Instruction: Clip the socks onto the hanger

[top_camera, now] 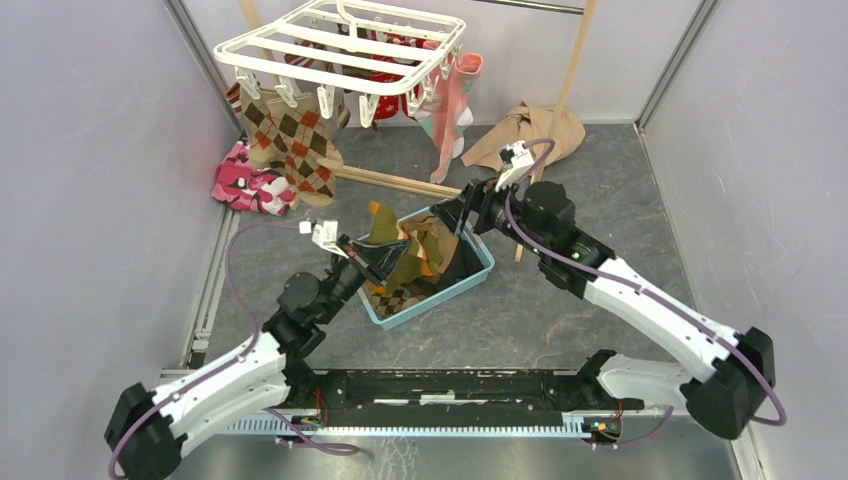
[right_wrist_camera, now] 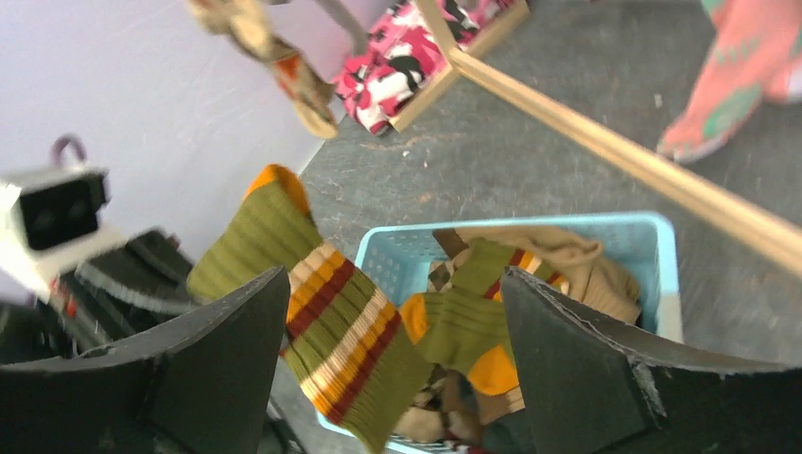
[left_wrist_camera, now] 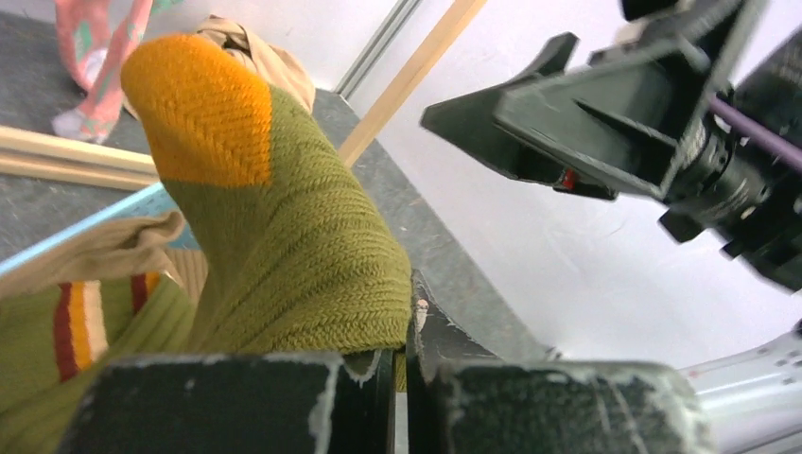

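Note:
An olive striped sock with orange toe hangs from my left gripper (top_camera: pixel 398 250), which is shut on it above the blue basket (top_camera: pixel 430 305); in the right wrist view it shows at the lower left (right_wrist_camera: pixel 331 331). My right gripper (top_camera: pixel 450 212) is open with nothing between its fingers, to the upper right of the held sock. More socks (right_wrist_camera: pixel 463 322) lie in the basket. The white hanger (top_camera: pixel 338 78) with clips hangs at the top, with argyle (top_camera: pixel 295 150), red and pink (top_camera: pixel 448 110) socks below it.
Wooden bars (top_camera: pixel 390 180) cross behind the basket, and a pole (top_camera: pixel 565 80) stands at the back right. Pink camouflage cloth (top_camera: pixel 250 185) lies at the left, a beige cloth (top_camera: pixel 520 135) at the back. Grey floor is clear at the right.

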